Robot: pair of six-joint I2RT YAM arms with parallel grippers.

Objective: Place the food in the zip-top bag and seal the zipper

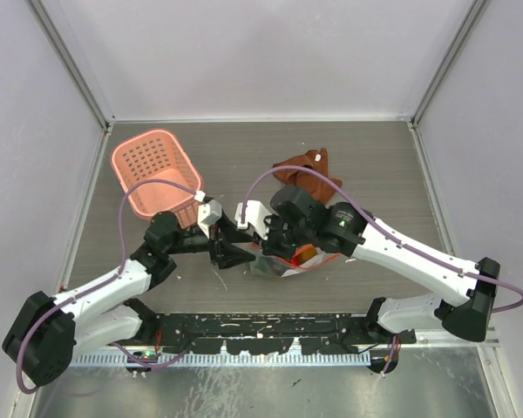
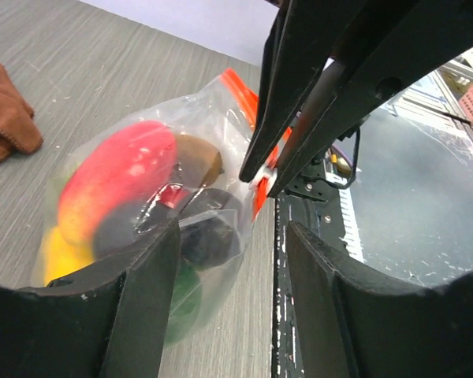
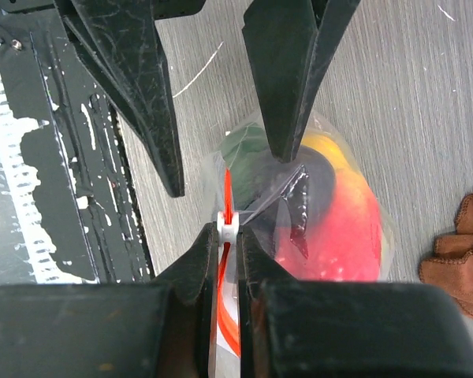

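Note:
The clear zip bag (image 2: 213, 315) holds red, yellow, green and dark food pieces, including a red and yellow fruit (image 2: 118, 173). Orange zipper strips (image 2: 240, 94) run along its mouth. My right gripper is shut on the small white slider (image 3: 228, 233) at one end of the zipper, and the orange strips trail from it under the fingers. At the bag's side, my left gripper stands open, its fingers (image 3: 162, 150) apart on either side of the bag's corner and nothing gripped. In the top view the arms hide much of the bag (image 1: 292, 270).
A coral basket (image 1: 152, 161) stands at the back left. Behind the right arm a brown cloth (image 1: 309, 174) lies on the table. The black rail (image 1: 261, 326) runs along the front edge; the table's back middle is clear.

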